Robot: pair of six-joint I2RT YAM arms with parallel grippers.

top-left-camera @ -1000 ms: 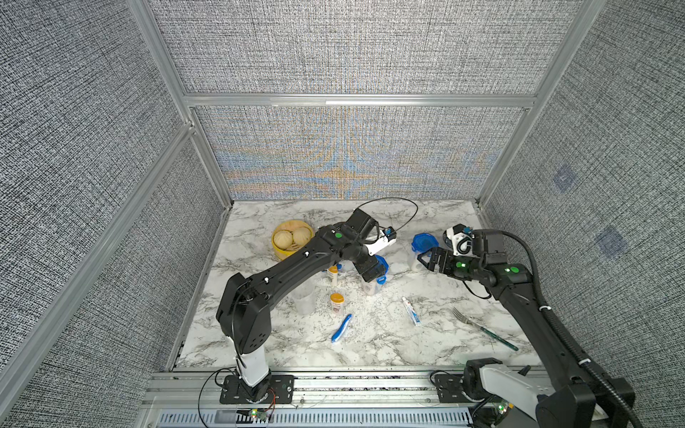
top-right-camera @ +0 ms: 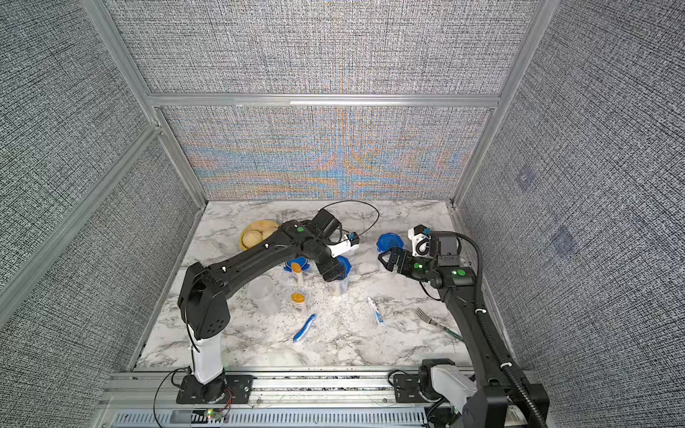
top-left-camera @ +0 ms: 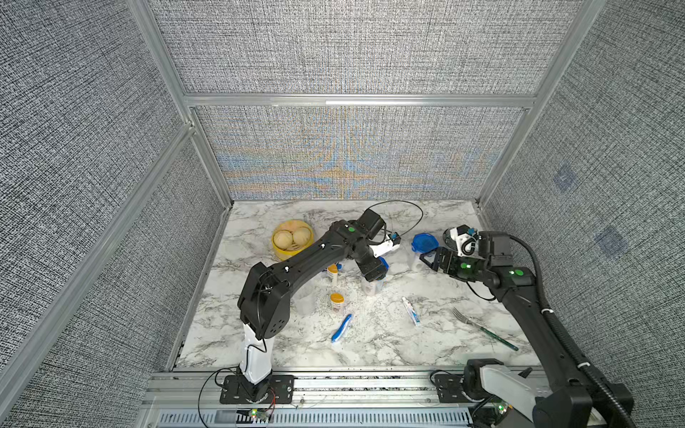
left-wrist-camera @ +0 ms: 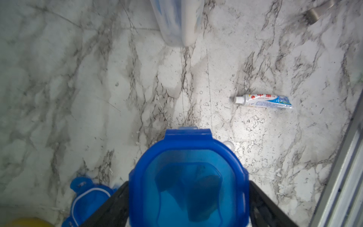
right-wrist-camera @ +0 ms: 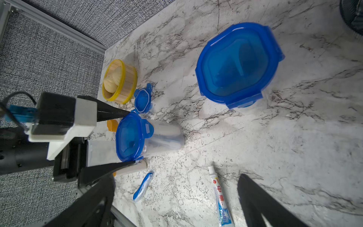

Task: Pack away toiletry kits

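A clear container (right-wrist-camera: 166,138) with a blue lid (right-wrist-camera: 128,137) over its mouth stands mid-table. My left gripper is open, one finger on either side of that lid; whether the pads touch it is hard to tell. The same lid fills the lower middle of the left wrist view. Another blue-lidded container (right-wrist-camera: 238,62) stands to the right, with dim contents under the lid. Beside it, my right gripper (top-left-camera: 428,259) is open and holds nothing. A toothpaste tube (left-wrist-camera: 266,100) and a blue toothbrush (top-left-camera: 341,328) lie loose in front.
A lidless clear container (top-left-camera: 303,299) and two orange-capped jars (top-left-camera: 336,300) stand at left, near a loose blue lid (right-wrist-camera: 142,100). Behind is a yellow-rimmed basket (top-left-camera: 274,246) of round buns. A green-handled fork (top-left-camera: 492,334) lies front right; a dark mesh holder (right-wrist-camera: 351,17) stands beyond.
My left arm's elbow and wrist have shifted right, and the lid between its fingers sits slightly differently. The right arm has moved only a little. Loose objects look unmoved.
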